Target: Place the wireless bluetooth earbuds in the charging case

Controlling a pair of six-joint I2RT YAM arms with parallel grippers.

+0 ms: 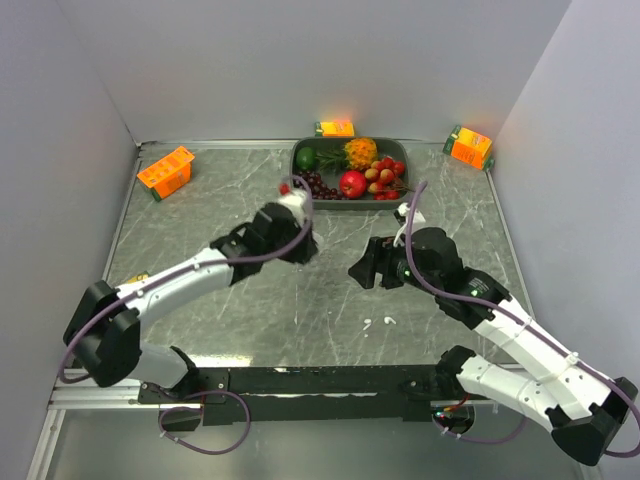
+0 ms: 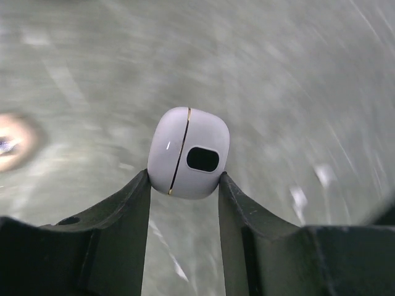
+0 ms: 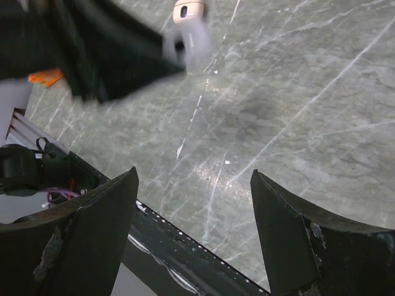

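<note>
My left gripper [image 1: 308,250] holds a small white rounded case [image 2: 188,148] with a dark oval window between its fingertips, swung toward the middle of the table. A second pale rounded object [image 3: 188,8] lies on the table, at the top of the right wrist view and blurred at the left of the left wrist view. My right gripper [image 1: 372,262] stands open with nothing between its fingers, right of the left one. Small white pieces, likely earbuds [image 1: 389,320], lie on the table below the right gripper.
A grey tray of fruit [image 1: 349,201] is at the back. Orange boxes [image 1: 165,172] sit along the sides and back [image 1: 470,148]. The front middle of the marble table is mostly clear.
</note>
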